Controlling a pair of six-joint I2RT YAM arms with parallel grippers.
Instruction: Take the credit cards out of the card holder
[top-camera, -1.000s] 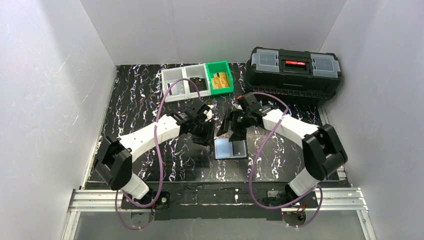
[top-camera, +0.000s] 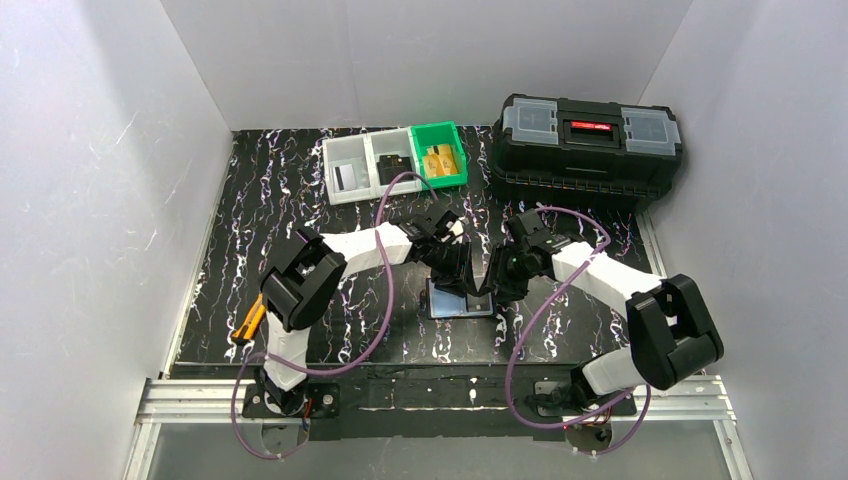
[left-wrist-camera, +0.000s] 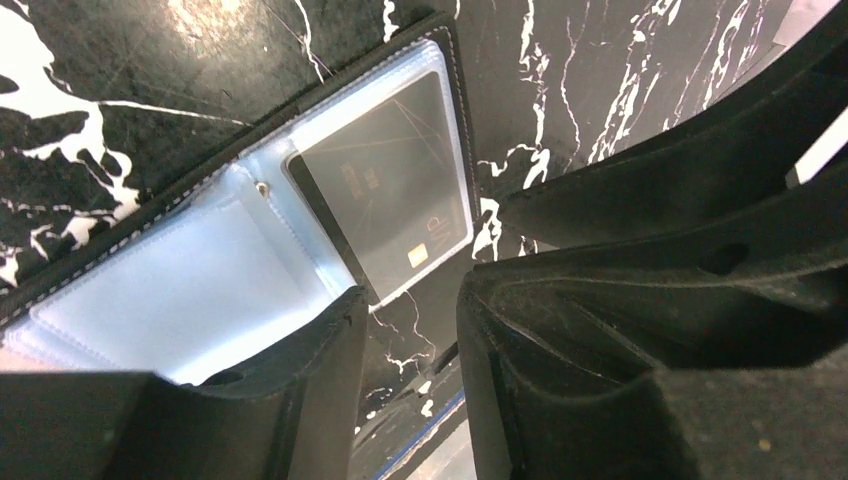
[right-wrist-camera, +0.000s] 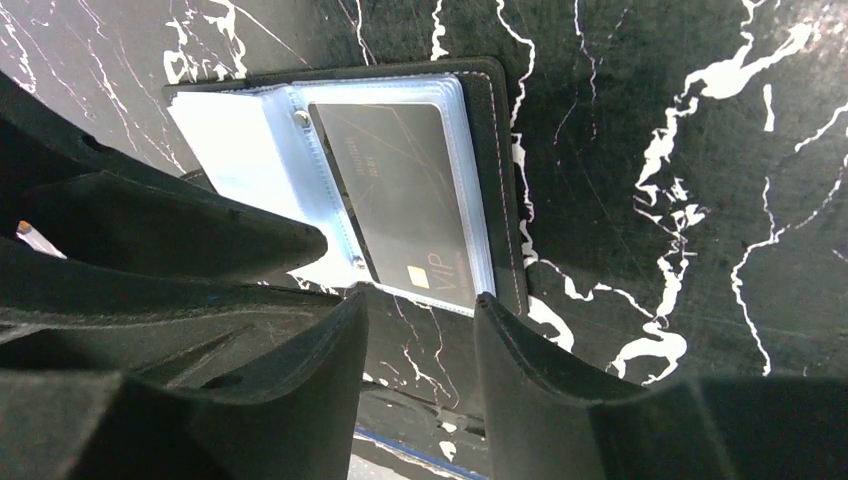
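Note:
An opened black card holder (top-camera: 447, 304) with clear bluish sleeves lies flat on the dark marbled table. In its right-hand sleeve sits a dark grey VIP credit card (right-wrist-camera: 397, 195), seen in both wrist views; the left sleeve (left-wrist-camera: 190, 290) looks empty of dark cards. My left gripper hovers over the holder, open, with a gap between its fingers. Close beside it my right gripper stands over the card's lower edge, its fingers apart and nothing between them. Each wrist view shows the other gripper's dark fingers reaching across.
Behind the holder stand white bins (top-camera: 345, 196) with dark items and a green bin (top-camera: 441, 183) with yellowish ones. A large black toolbox (top-camera: 590, 150) fills the back right. An orange-handled tool (top-camera: 249, 320) lies at the left. The two grippers leave little room between them.
My left gripper has moved right, over the holder. The right gripper has shifted right and toward the front, to the holder's right side. The holder has stayed in place.

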